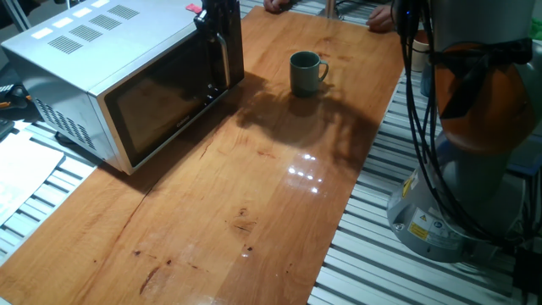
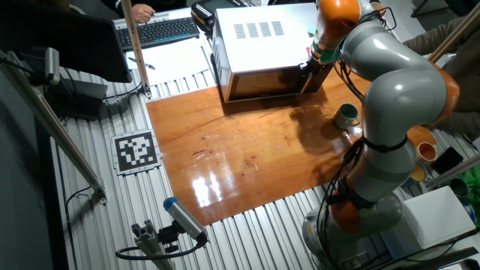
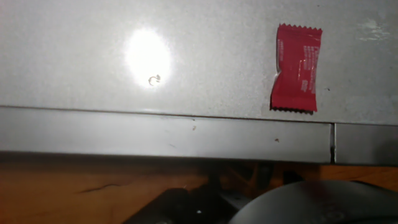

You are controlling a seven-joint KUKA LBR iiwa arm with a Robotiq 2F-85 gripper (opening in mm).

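Observation:
A silver microwave [image 1: 157, 51] with a dark front stands on the wooden table, its door looking closed. Its upright metal handle [image 1: 224, 61] is near the right end of the front. My gripper [image 1: 209, 27] is at the upper part of that handle, close against the front; in the second exterior view, the gripper [image 2: 306, 69] reaches the microwave's front edge. Dark gripper parts show at the bottom of the wrist view, but the fingertips are hidden. Whether the fingers are open or shut on the handle cannot be made out. A red wrapped packet [image 3: 296, 70] lies on the microwave's top.
A green mug [image 1: 305, 74] stands upright on the table, to the right of the microwave in the first exterior view. A person's hands [image 1: 381, 19] rest at the far table edge. Much of the wooden tabletop [image 2: 247, 150] is clear.

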